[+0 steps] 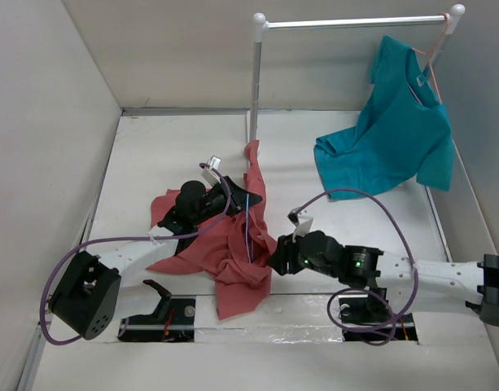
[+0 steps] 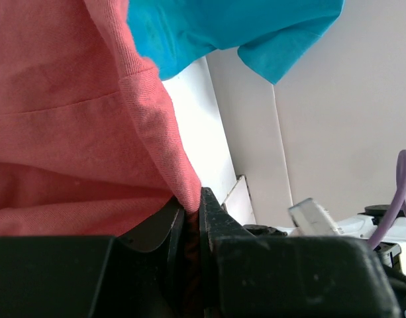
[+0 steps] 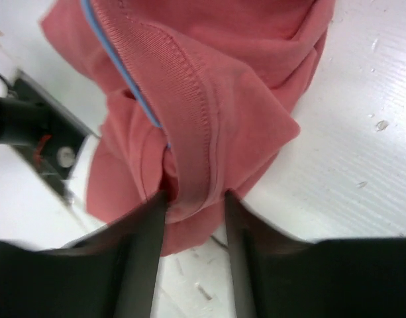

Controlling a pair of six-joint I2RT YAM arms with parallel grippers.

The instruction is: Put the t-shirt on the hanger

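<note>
A red t shirt lies bunched on the white floor at centre-left. My left gripper is shut on its raised band of fabric, which fills the left of the left wrist view. A blue hanger runs down along the shirt, partly under the red fabric in the right wrist view. My right gripper is at the shirt's lower right, fingers parted, blurred in its wrist view, over the folded lower end of the band.
A metal rail stands at the back, with a teal shirt hanging from a pink hanger at its right end and draping onto the floor. White walls enclose the area. Bare floor shows between the two shirts.
</note>
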